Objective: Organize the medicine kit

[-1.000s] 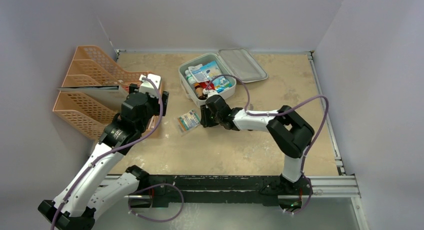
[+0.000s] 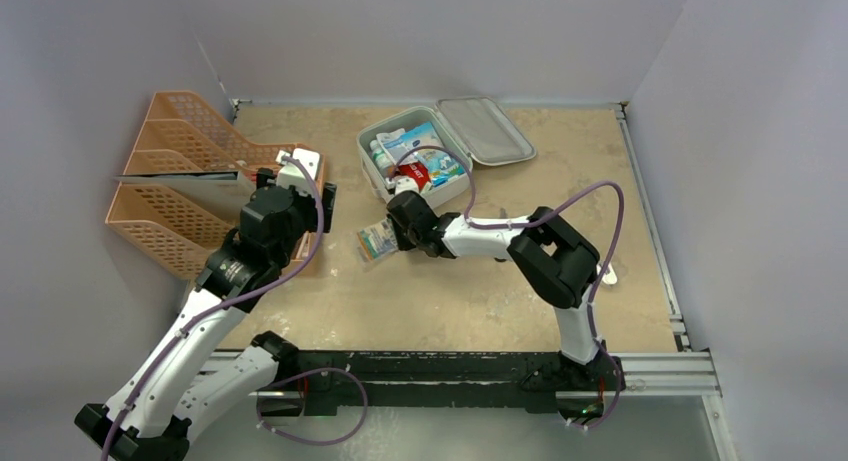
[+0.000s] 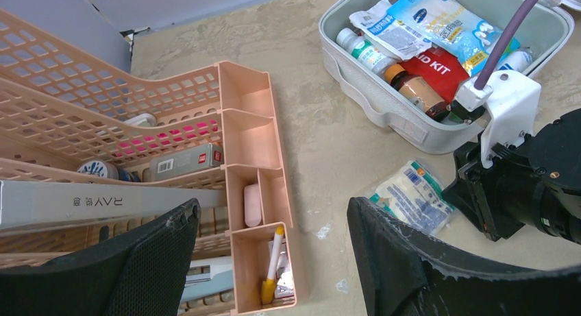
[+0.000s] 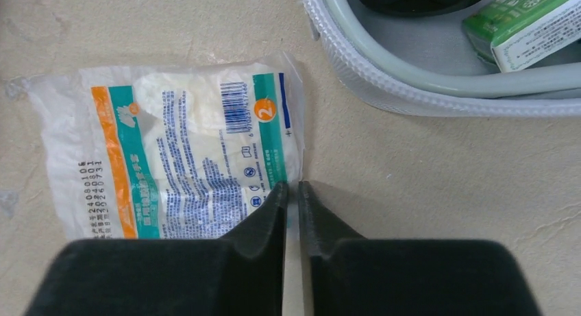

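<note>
A clear packet with orange and teal stripes [image 4: 185, 151] lies flat on the table, in front of the grey medicine case [image 3: 373, 114]. Over the packet's right edge, my right gripper has its fingertips close together; a sliver of that edge shows in the narrow slit. Whether they grip it is unclear. The open case holds a white bottle [image 3: 366, 54], a brown bottle [image 3: 418, 93], a red pouch [image 3: 438, 73] and a blue-white packet [image 3: 445, 21]. At the left, my left gripper hangs open over the basket's edge, nothing between its fingers.
An orange-pink basket [image 2: 165, 221] with compartments stands on the left, holding boxes and small items. The case lid [image 2: 487, 131] lies folded back to the right. A small white object [image 2: 608, 274] sits far right. The table's front middle is clear.
My right gripper has moved left to the packet, now covering its right edge in the top view. The left arm and the case have stayed still.
</note>
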